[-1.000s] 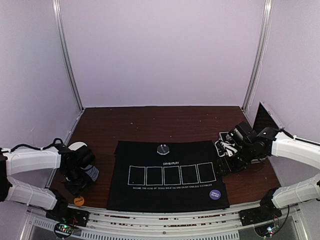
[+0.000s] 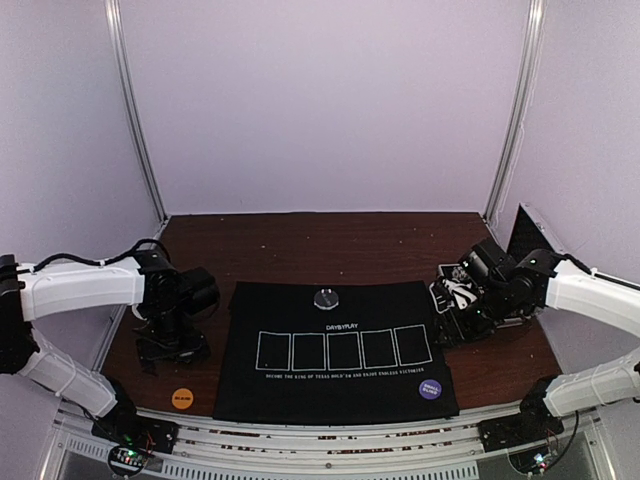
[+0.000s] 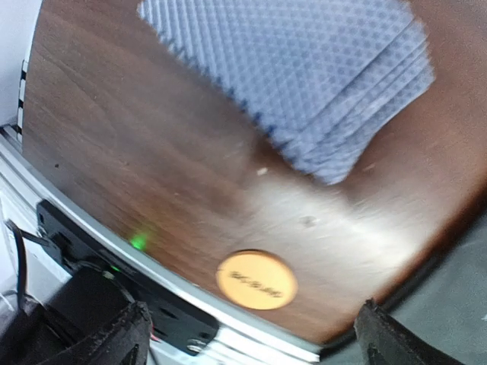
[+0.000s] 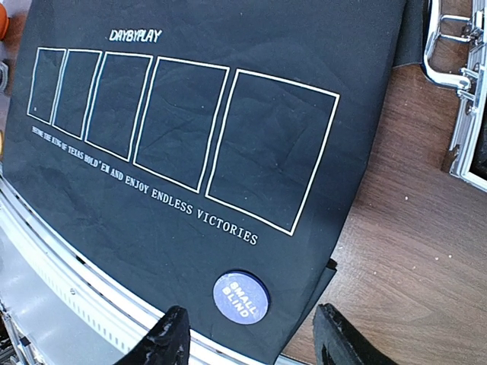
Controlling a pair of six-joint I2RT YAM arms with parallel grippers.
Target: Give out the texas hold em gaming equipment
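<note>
A black mat (image 2: 330,400) with five card boxes lies centre front. On it are a purple SMALL BLIND disc (image 4: 240,296) near the front right corner and a clear disc (image 2: 326,298) at the back. An orange disc (image 3: 256,278) lies on the wood left of the mat. My left gripper stands open above that disc and a fanned stack of blue-patterned cards (image 3: 297,84), holding nothing. My right gripper is over the mat's front right part, its fingers apart and empty.
An open metal case (image 4: 464,152) sits right of the mat, largely behind my right arm in the top view. The rear strip of the wooden table (image 2: 320,245) is clear. A metal rail runs along the front edge.
My left gripper has risen and moved back from the front left. The orange disc has shifted slightly right from one second ago. The right arm is nearly unchanged.
</note>
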